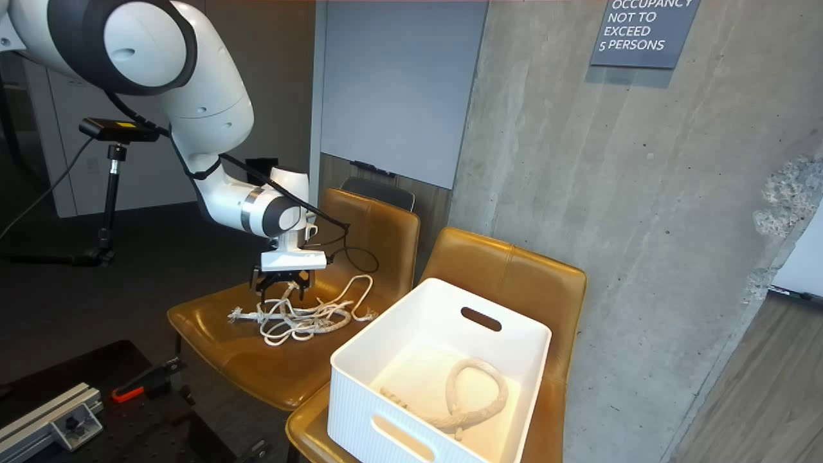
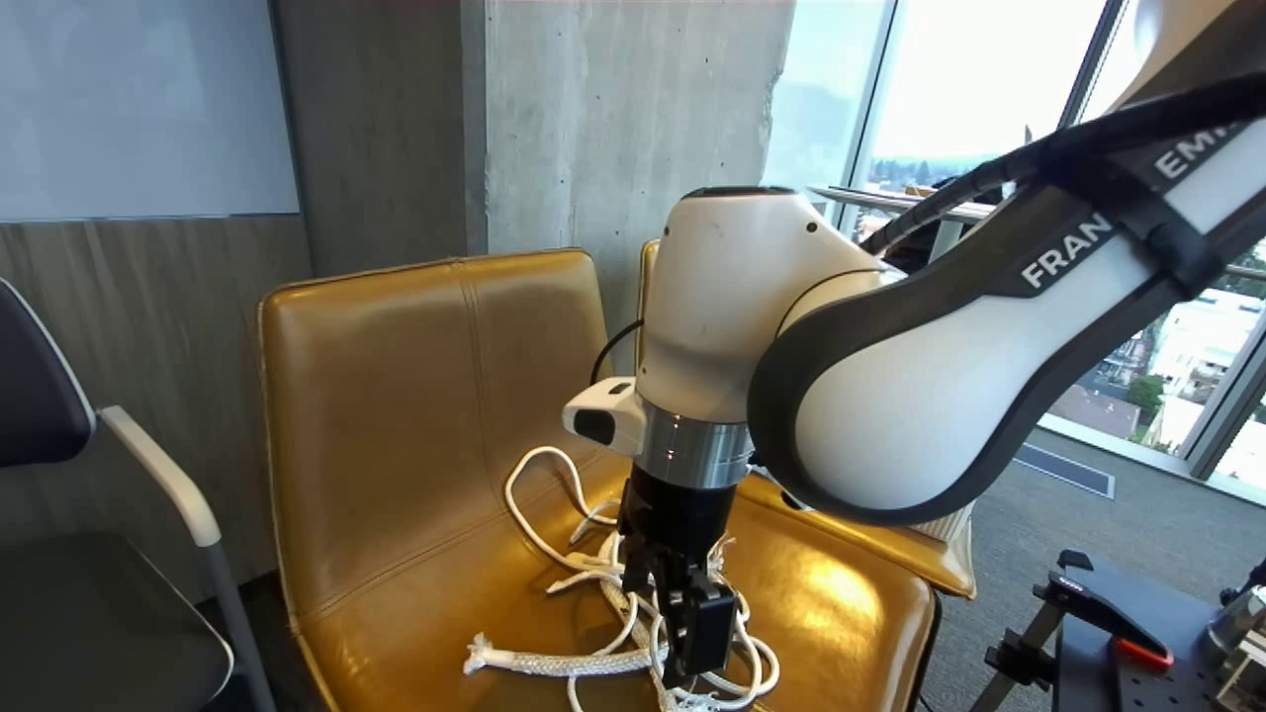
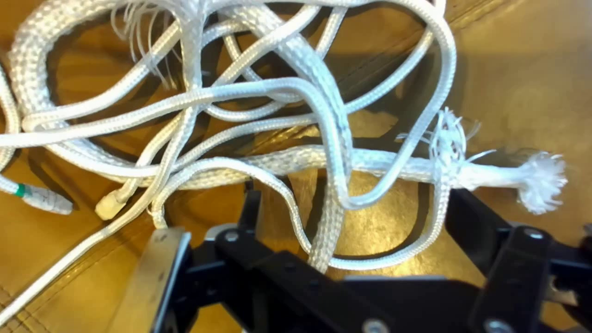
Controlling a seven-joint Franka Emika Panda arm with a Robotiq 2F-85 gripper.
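Observation:
A tangle of white ropes (image 1: 299, 319) lies on the seat of the left brown chair. My gripper (image 1: 282, 294) is low over the tangle, its fingers pointing down. In the wrist view the fingers stand wide apart; a thick braided rope (image 3: 327, 227) and thinner cord loops (image 3: 288, 194) cross the space between and beyond them. Near the right finger (image 3: 471, 222) is a frayed rope end (image 3: 541, 180). Whether the fingertips touch any rope cannot be made out. A white bin (image 1: 362, 399) on the right chair holds a thick curled rope (image 1: 501, 393).
The backrest of the left chair (image 2: 392, 415) rises behind the ropes. A dark table (image 1: 123, 420) with a metal rail and a red-black tool (image 1: 146, 379) stands at the front left. Bare seat (image 2: 831, 581) shows beside the tangle.

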